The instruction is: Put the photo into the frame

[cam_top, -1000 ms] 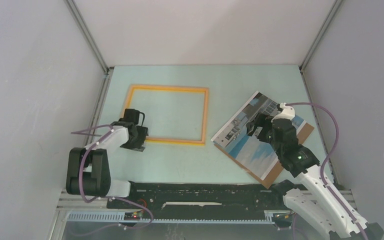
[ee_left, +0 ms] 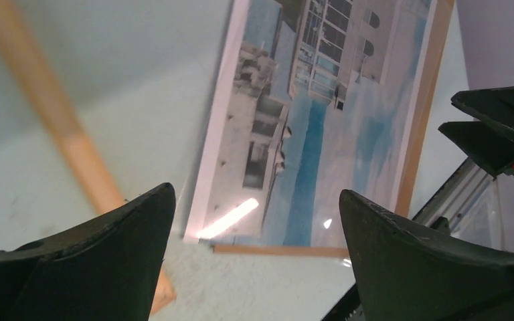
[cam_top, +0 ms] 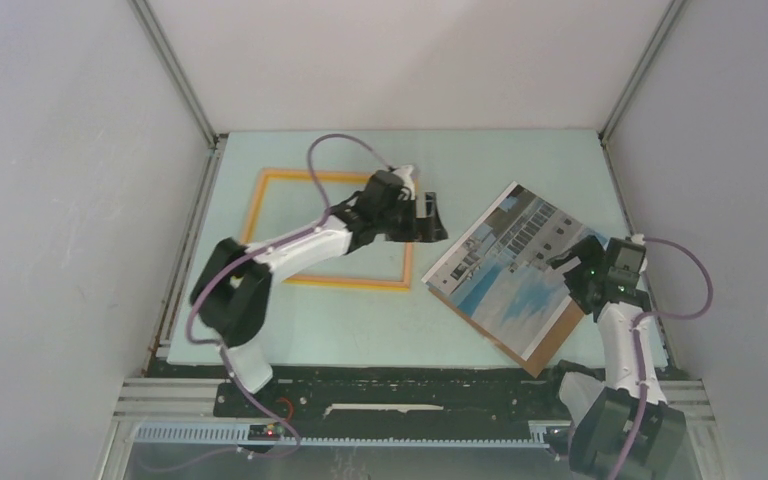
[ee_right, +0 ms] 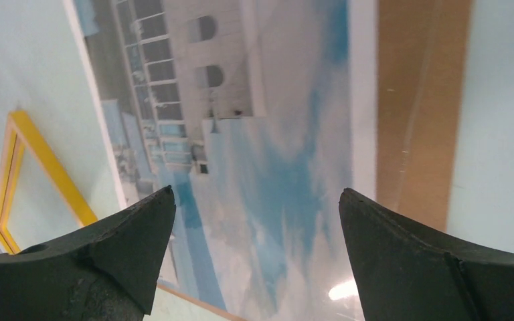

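The photo (cam_top: 505, 285), a print of buildings and blue sky with white margins, lies slanted on a brown board (cam_top: 558, 335) at the table's right. An empty wooden frame (cam_top: 406, 235) rests flat at the left, partly covered by my left arm. Above the gap between frame and photo, my left gripper (cam_top: 432, 218) stands open; its own view shows the photo (ee_left: 308, 134) beyond its fingers (ee_left: 117, 241). Over the photo's right side is my right gripper (cam_top: 565, 260), open. Between its fingers, the right wrist view shows the photo (ee_right: 261, 187) below, not gripped.
The pale table (cam_top: 470, 160) is clear behind the photo and in front of the frame (cam_top: 360, 330). Side walls (cam_top: 720, 150) close in the workspace. A dark strip with a metal rail (cam_top: 400, 441) runs along the front.
My left arm has swung from the frame's left side across it to the right, towards the photo. The right gripper has shifted right over the photo. Photo and frame have stayed put.
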